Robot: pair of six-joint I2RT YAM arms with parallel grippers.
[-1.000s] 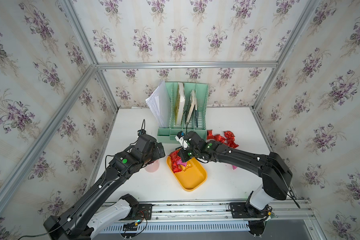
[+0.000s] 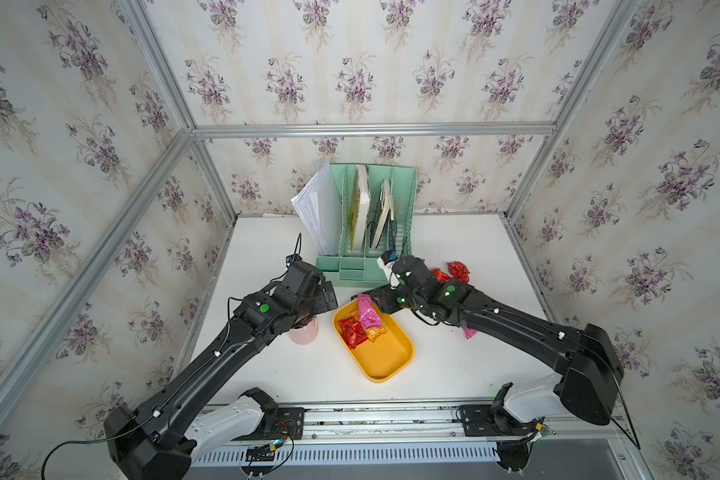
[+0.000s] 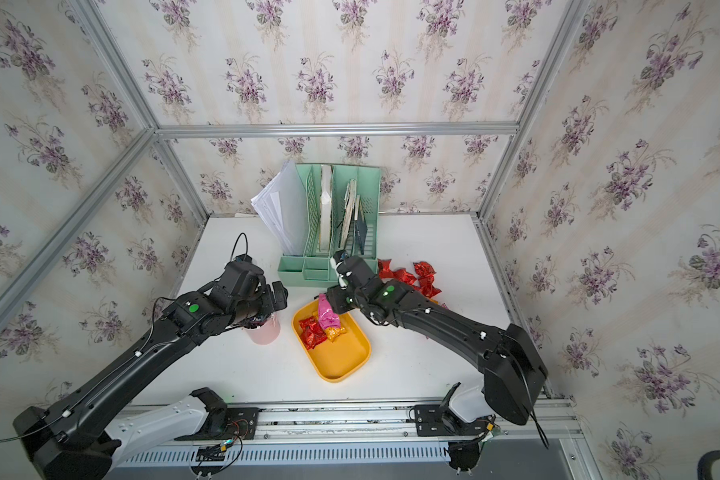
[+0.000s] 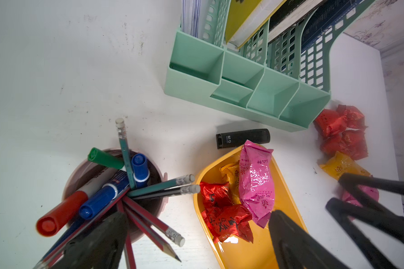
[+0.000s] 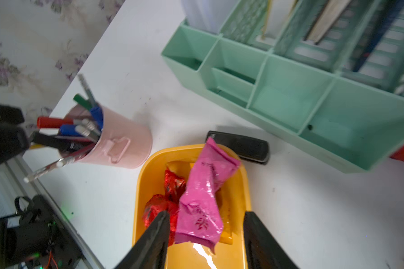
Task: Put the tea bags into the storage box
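Observation:
The orange box [image 2: 382,358] holds two red tea bags [image 4: 226,222], a yellow one [image 5: 225,224] and a long pink one [image 5: 201,197]. Leaning over the others, the pink bag reaches up to the box's far rim. My right gripper is open above the box, its fingers well apart with the pink bag visible beyond them and none gripped. To the left, my left gripper is open with nothing between its fingers, over the pen cup and box edge. Outside the box, on the right, lie several red tea bags [image 4: 343,130], a yellow one [image 4: 344,165] and a partly hidden pink one [image 4: 362,195].
A green organizer [image 5: 291,89] with books and papers stands behind the box. The pink pen cup [image 5: 130,141], with pens and pencils sticking out, is close on the left. A black stapler [image 4: 242,138] lies between box and organizer. The front table is clear.
My right gripper has moved right. The pink bag now shows along the far end. My left arm has shifted slightly.

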